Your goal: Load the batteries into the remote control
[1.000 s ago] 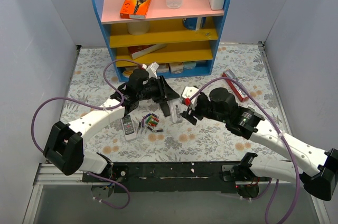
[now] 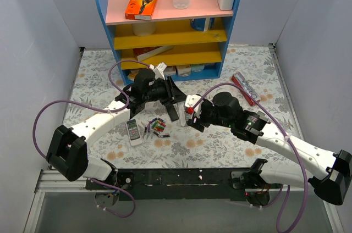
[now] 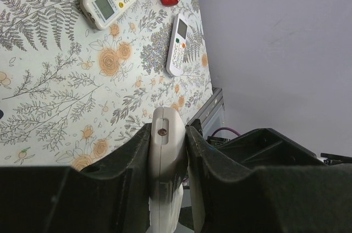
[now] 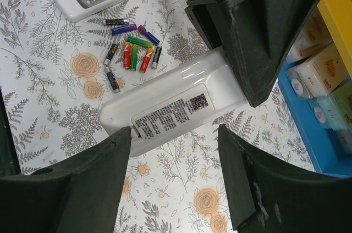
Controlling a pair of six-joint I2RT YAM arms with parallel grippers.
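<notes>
A white remote control [image 4: 176, 101] is held up off the table by my left gripper, which is shut on it. Its back, with a printed label, shows in the right wrist view. My right gripper is part open at the remote's lower side. Its left finger [image 4: 104, 161] overlaps the remote's edge near the label; whether it touches cannot be told. Nothing shows gripped between these fingers. Loose batteries [image 4: 135, 46] in red, green, purple and black lie on the table below, several of them.
Another white remote [image 2: 133, 132] lies left of the batteries, and a dark object [image 2: 172, 112] sits behind them. A red box [image 2: 242, 86] lies at the right. The shelf unit [image 2: 170, 27] closes off the back. Front table area is clear.
My right gripper has moved left and slightly down in the top view, closer to the held remote. The left arm and the batteries look unmoved.
</notes>
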